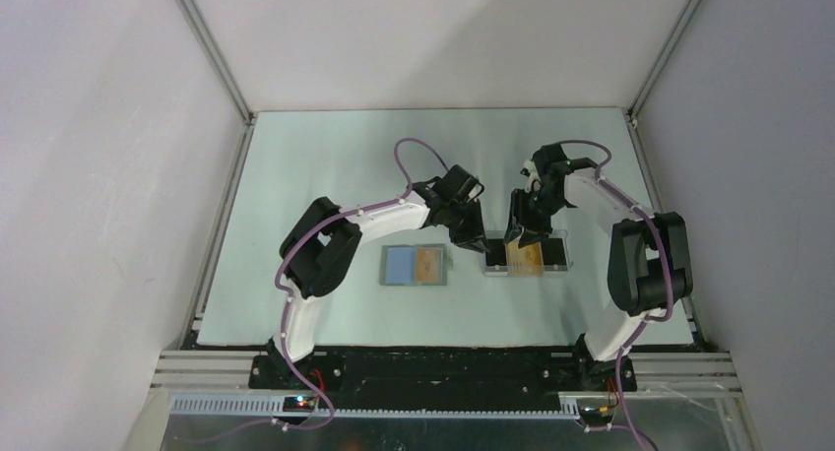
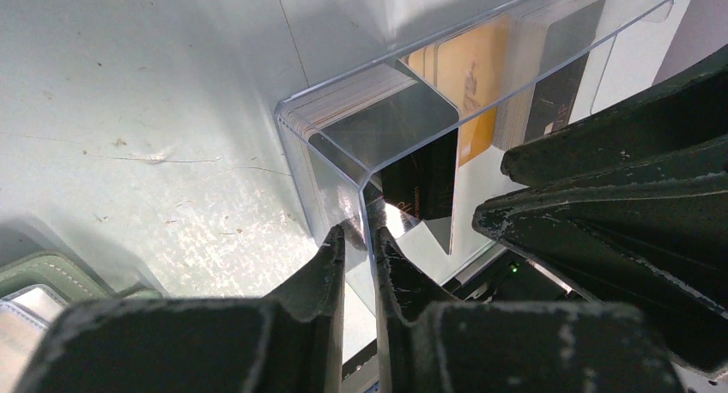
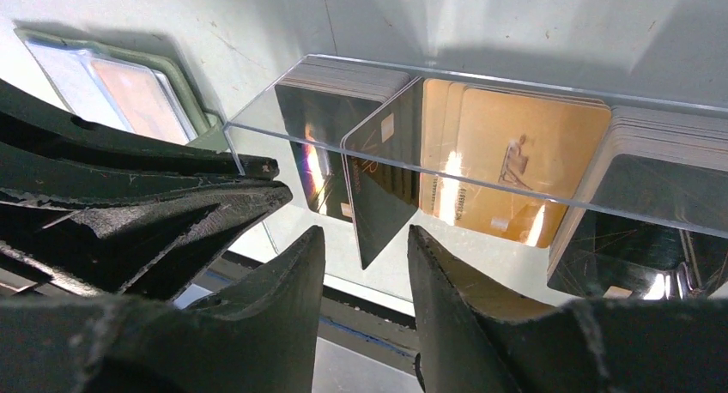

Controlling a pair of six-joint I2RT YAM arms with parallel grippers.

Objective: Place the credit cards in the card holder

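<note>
A clear plastic tray (image 3: 249,134) holds card stacks in side-by-side compartments: a black stack at left, a gold stack (image 3: 515,157) in the middle, a dark stack (image 3: 652,238) at right. A dark card (image 3: 382,170) stands tilted between the black and gold stacks. In the left wrist view my left gripper is shut on the tray's clear end wall. My right gripper stands open over the tray in the right wrist view, with the tilted card's lower corner appearing between its fingertips, apparently not gripped. The green-edged card holder (image 1: 414,265) lies left of the tray.
Pale blue and tan panels show within the holder. In the right wrist view, the left gripper's dark fingers (image 3: 172,187) crowd the tray's left end, close to my right gripper. White tabletop (image 1: 325,156) is bare behind and in front.
</note>
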